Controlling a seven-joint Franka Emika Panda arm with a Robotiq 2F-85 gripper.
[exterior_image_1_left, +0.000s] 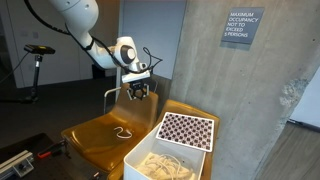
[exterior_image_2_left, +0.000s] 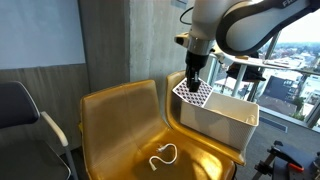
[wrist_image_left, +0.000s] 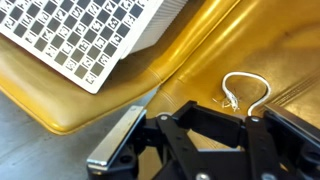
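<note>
A thin white cord (wrist_image_left: 245, 88) lies curved on the tan leather chair seat, one end frayed or bunched. It shows as a small loop in exterior view 1 (exterior_image_1_left: 122, 132) and on the seat in exterior view 2 (exterior_image_2_left: 163, 155). My gripper (exterior_image_1_left: 138, 92) is raised well above the seat, pointing down and apart from the cord. Along the bottom of the wrist view, my gripper appears shut, with nothing visible between its fingers.
A light box (exterior_image_1_left: 152, 168) holding pale cords stands on the neighbouring chair. A checkered board (exterior_image_1_left: 187, 130) leans behind it. A dark chair (exterior_image_2_left: 28, 143) stands to the left in exterior view 2. Around the cord, the seat is clear.
</note>
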